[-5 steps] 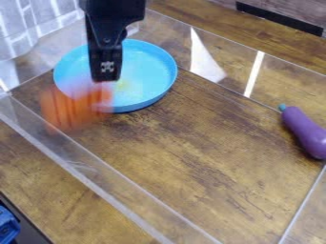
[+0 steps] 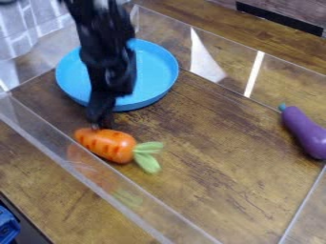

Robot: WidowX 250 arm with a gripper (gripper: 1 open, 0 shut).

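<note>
An orange toy carrot (image 2: 107, 145) with pale green leaves lies on the wooden floor, in front of a blue plate (image 2: 154, 69). The dark gripper (image 2: 99, 116) hangs low over the plate's front part, open, just behind the carrot's narrow end; its blurred fingertips are near or at the carrot, with nothing clearly held.
A purple eggplant (image 2: 303, 131) lies at the right. Clear walls edge the wooden surface, and a blue object (image 2: 7, 229) shows at the lower left corner. The middle and front right are clear.
The carrot, blurred higher up a second ago, now lies on the wood, a little lower and turned slightly. The gripper has come down from above the plate toward it.
</note>
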